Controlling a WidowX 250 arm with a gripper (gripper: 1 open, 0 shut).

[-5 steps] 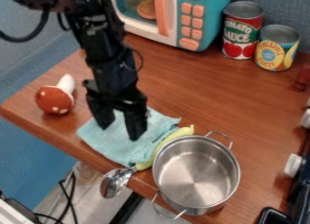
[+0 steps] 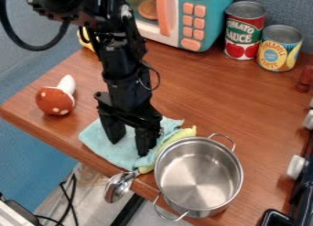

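Observation:
The black gripper (image 2: 130, 138) points down onto a light blue cloth (image 2: 95, 143) at the table's front edge; whether its fingers hold any cloth is hard to make out. Just right of it, a steel pot (image 2: 196, 179) with two handles stands on the table. A yellow object (image 2: 184, 134) lies between cloth and pot, partly hidden. A metal lid or utensil (image 2: 120, 184) lies at the edge, left of the pot.
A toy mushroom (image 2: 55, 100) is at the left. At the back stand a teal toy microwave (image 2: 192, 19), a tomato can (image 2: 243, 33) and another can (image 2: 279, 48). A black appliance (image 2: 297, 193) is at the right. The middle-right table is clear.
Over the last second the gripper has moved slightly down and right onto the cloth. The pot and other objects look unmoved.

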